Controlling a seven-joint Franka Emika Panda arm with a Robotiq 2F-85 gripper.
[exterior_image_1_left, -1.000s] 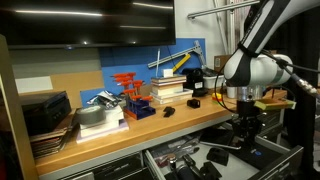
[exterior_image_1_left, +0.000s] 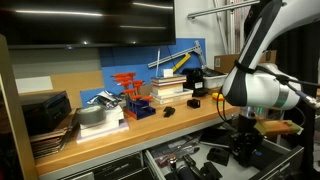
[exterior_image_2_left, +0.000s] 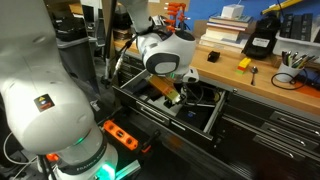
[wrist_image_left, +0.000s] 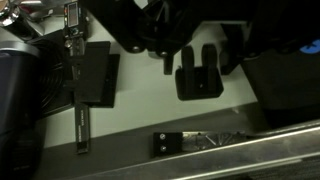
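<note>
Low in the open drawer (exterior_image_1_left: 232, 172), my gripper (exterior_image_1_left: 243, 153) points down in exterior view 1. A small black object (wrist_image_left: 199, 84) lies on the drawer's pale floor in the wrist view, directly at my gripper. The dark fingers stand apart over it, and whether they touch it cannot be made out. To its left rests a flat black piece (wrist_image_left: 96, 75), beside a caliper-like tool (wrist_image_left: 82, 125). In exterior view 2 the arm's white body hides most of the gripper.
The drawer's metal front edge (wrist_image_left: 220, 158) runs close by. A black and silver tool (wrist_image_left: 195, 142) lies along it. More dark tools (exterior_image_1_left: 182, 168) fill the drawer's left part. Above stands the wooden bench (exterior_image_1_left: 150, 127) with a red rack (exterior_image_1_left: 133, 88) and books (exterior_image_1_left: 169, 88).
Over the last second the arm has come lower and my gripper has sunk further into the drawer. The bench and its things have stayed put.
</note>
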